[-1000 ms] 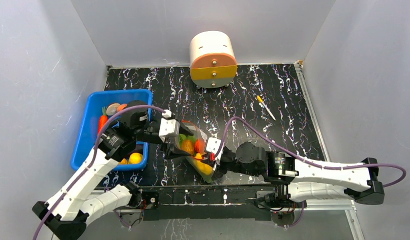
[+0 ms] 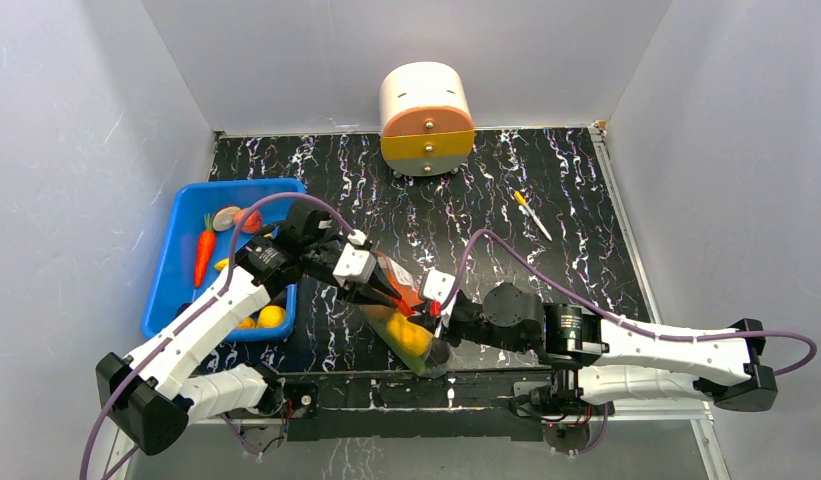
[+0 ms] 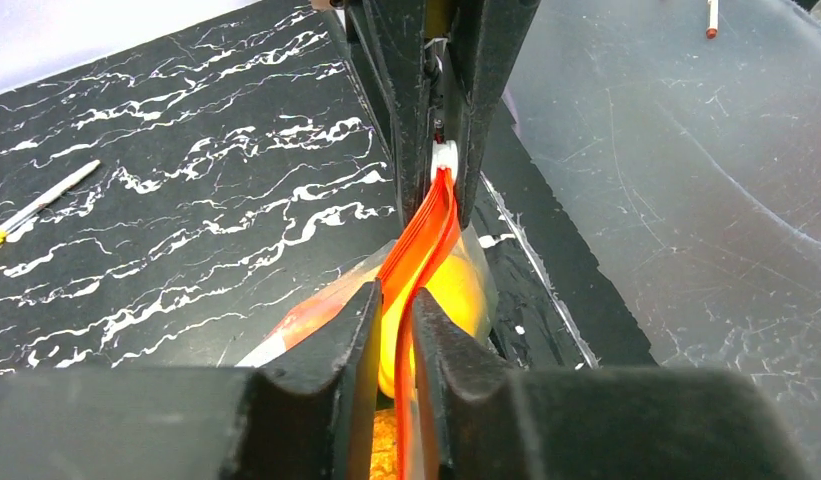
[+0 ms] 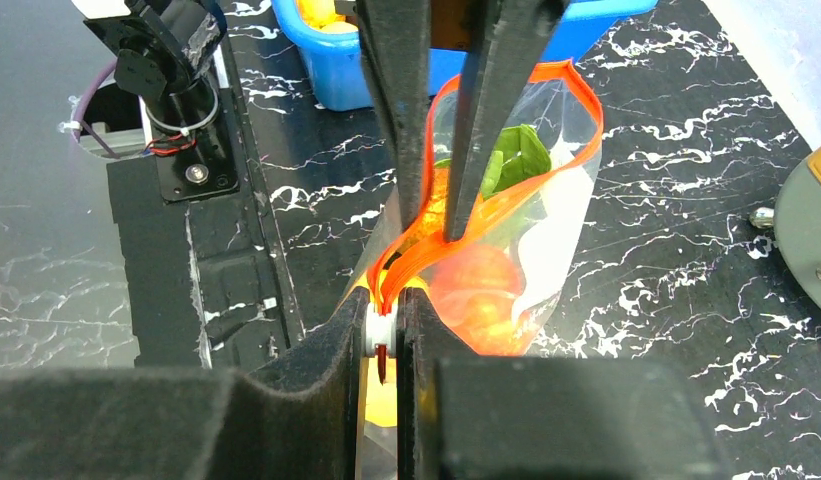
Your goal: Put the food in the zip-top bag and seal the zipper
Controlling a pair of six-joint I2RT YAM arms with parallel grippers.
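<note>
The clear bag [image 2: 390, 352] stands near the table's front edge, food inside it. Its orange zipper [image 4: 506, 205] is spread into a loop at the far end and narrows toward the white slider [image 4: 380, 328]. On that slider end my right gripper is shut. My left gripper has its fingers at either side of the bag's mouth, a small gap between them, the zipper strips running through. Inside the bag show a yellow item [image 2: 410, 336], a red item [image 4: 476, 285] and a green leafy part [image 4: 518, 160].
A blue bin [image 2: 164, 285] with a carrot [image 2: 204, 256] and other food stands at the left. At the back is a small drawer cabinet [image 2: 427, 115]; a marker [image 2: 532, 215] lies on the right. Table between them is clear.
The left gripper has moved right toward the right gripper, its fingers coming closer together around the bag's mouth. The right gripper has shifted slightly right, still at the zipper end.
</note>
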